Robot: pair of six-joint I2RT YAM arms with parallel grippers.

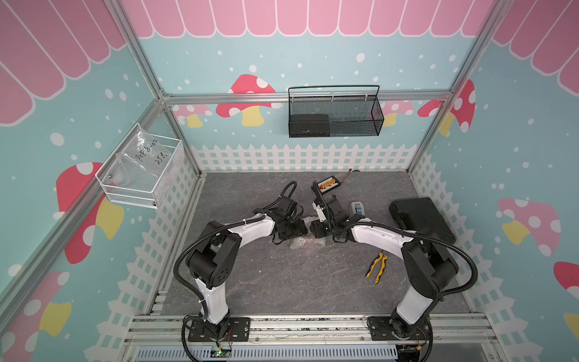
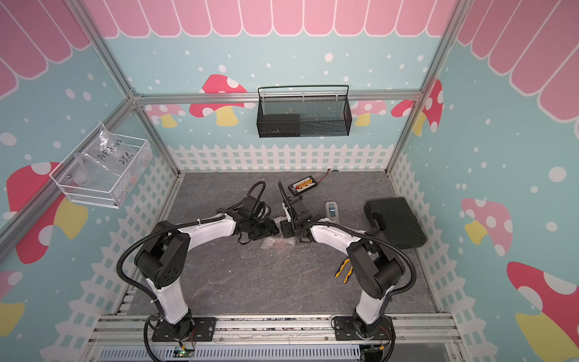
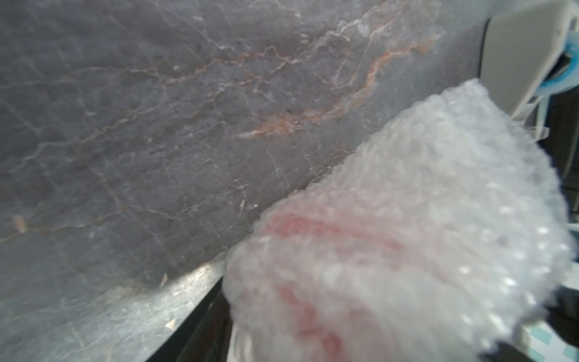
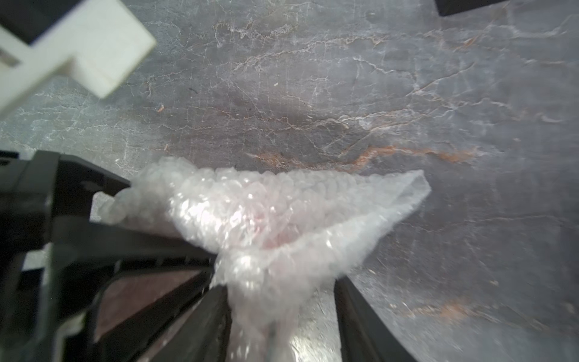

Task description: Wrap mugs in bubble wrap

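Observation:
A bundle of bubble wrap (image 1: 307, 243) lies on the table between my two grippers. In the left wrist view the bubble wrap (image 3: 416, 241) shows red through its layers; any mug inside is mostly hidden. My left gripper (image 1: 304, 229) is at the bundle's left side. Its black fingers (image 4: 138, 244) touch the wrap in the right wrist view, but how far apart they stand is hidden. From the right, my right gripper stands open, a narrow part of the bubble wrap (image 4: 271, 241) between its spread fingers.
A light grey tape dispenser (image 1: 357, 208) stands behind the right arm. Yellow-handled pliers (image 1: 377, 267) and a black case (image 1: 422, 220) lie to the right. At the back is a small black tray (image 1: 327, 184). The table's front middle is clear.

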